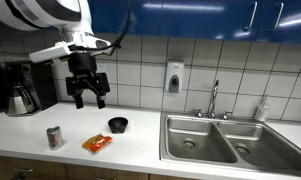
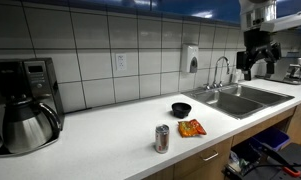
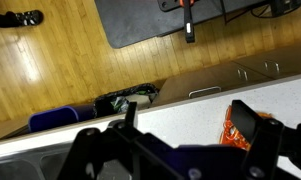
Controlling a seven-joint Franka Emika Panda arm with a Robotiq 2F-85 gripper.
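High over the counter, my gripper (image 1: 90, 104) hangs open and pointing down, its two fingers apart with nothing between them. In the wrist view the gripper shows its dark fingers spread wide, above the counter's front edge. An orange and red packet (image 1: 97, 143) lies flat on the white counter below it. Left of that packet stands a silver can (image 1: 55, 138), upright. A small black bowl (image 1: 118, 125) rests farther back. In the wrist view the packet (image 3: 230, 131) is partly covered by one finger.
A double sink (image 1: 230, 143) with a tap (image 1: 213, 100) takes up the right side. The coffee maker (image 2: 32, 105) stands at the counter's other end. Below the counter is an open space with bins (image 2: 248, 152). White counter is free around the can and packet.
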